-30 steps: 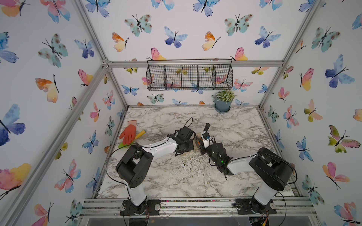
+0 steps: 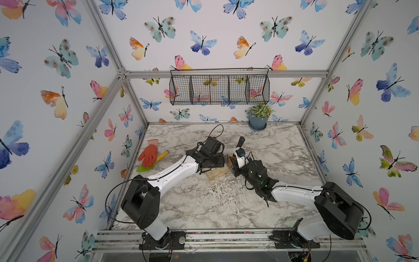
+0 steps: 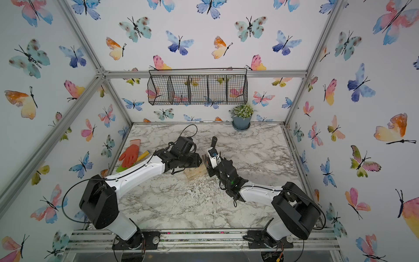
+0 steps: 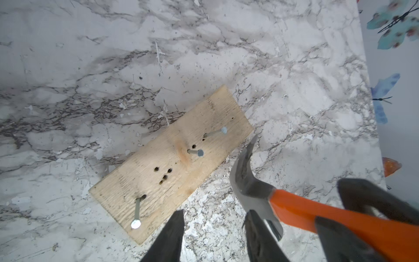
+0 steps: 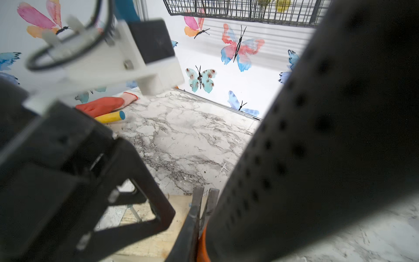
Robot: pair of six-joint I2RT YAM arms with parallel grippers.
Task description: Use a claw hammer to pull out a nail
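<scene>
A pale wooden board (image 4: 165, 174) lies on the table under the arms. Three nails stick up from it: one leaning near its lower end (image 4: 136, 214), one near the middle (image 4: 196, 152) and one towards the far end (image 4: 216, 132). My right gripper (image 2: 236, 165) is shut on the claw hammer's orange and black handle (image 5: 305, 144). In the left wrist view, the hammer's claw head (image 4: 248, 183) hangs beside the board's right edge, away from every nail. Near the board's lower right side, my left gripper is part open, with nothing between its fingers.
A red glove (image 2: 148, 155) and a yellow-handled tool (image 2: 161, 155) lie at the left of the table. A potted plant (image 2: 258, 118) stands at the back beneath a wire basket (image 2: 219, 89). The table's right side (image 2: 288, 152) is free.
Both grippers have risen, the left one further, uncovering more of the board. The left elbow has swung left and the right elbow right. The hammer stays in my right gripper.
</scene>
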